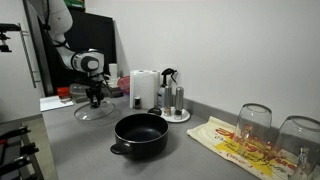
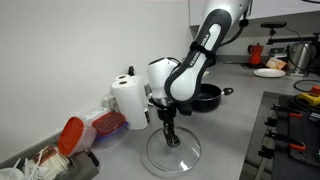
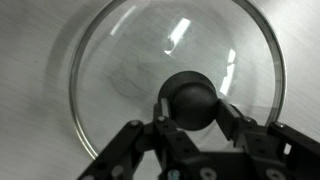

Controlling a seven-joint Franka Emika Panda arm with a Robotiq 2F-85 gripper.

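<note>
A clear glass lid (image 3: 120, 65) with a metal rim and a round black knob (image 3: 190, 98) fills much of the wrist view. My gripper is shut on that knob, one finger on each side. In exterior view 2 the lid (image 2: 185, 155) hangs under the gripper (image 2: 170, 128), near the front of the counter. From exterior view 1 the lid (image 1: 95, 113) appears at the far left end, left of the black pot (image 1: 141, 135). The pot stands uncovered, its handle toward the front left. How far the lid clears the counter is hard to tell.
Behind the pot stand paper towel rolls (image 1: 145, 88) and a white tray (image 1: 176, 116) with bottles. Two upturned glasses (image 1: 252, 128) rest on a yellow-patterned cloth (image 1: 228, 143) to the right. Red-lidded containers (image 2: 75, 135) lie beside the lid. Counter in front of the pot is bare.
</note>
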